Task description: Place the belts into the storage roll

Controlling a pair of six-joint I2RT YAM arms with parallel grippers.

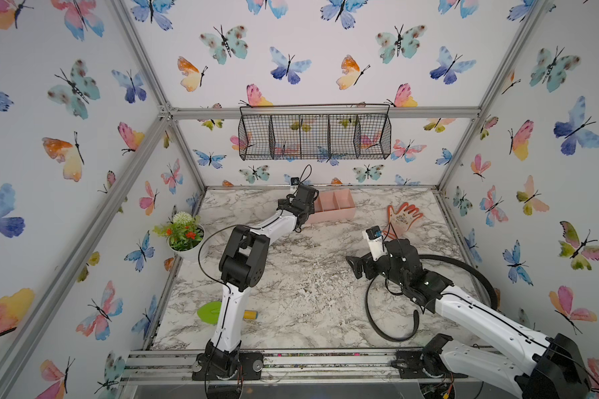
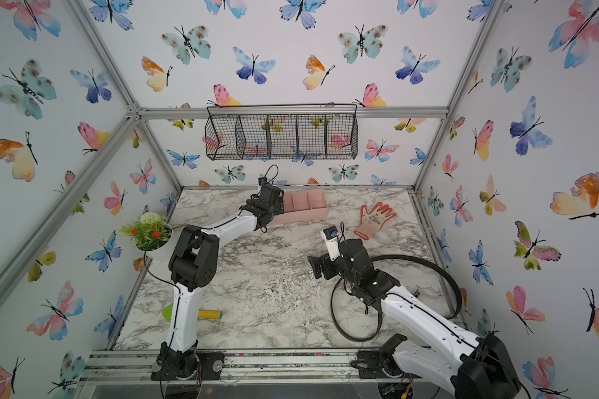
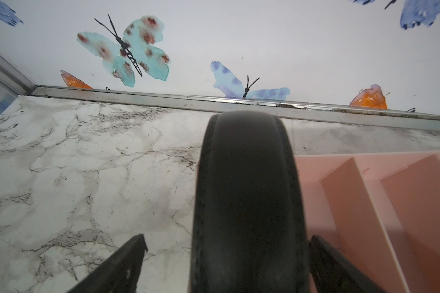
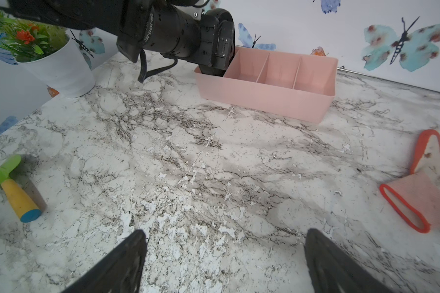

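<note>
A rolled black belt (image 3: 247,195) stands in the leftmost part of the pink divided box (image 4: 273,100). My left gripper is open around the roll, with a clear gap on the left side and the right finger close to it. In the top left view, black strap (image 1: 469,267) lies loose on the right of the table, partly hidden by my right arm; whether it is one belt or two I cannot tell. My right gripper is open over bare table, nothing between its fingers.
Right of the box lies a glove (image 1: 402,219). A potted plant (image 1: 183,232) stands at the left edge, and a green-and-yellow tool (image 4: 17,195) lies front left. A wire basket (image 1: 314,136) hangs at the back. The table's middle is free.
</note>
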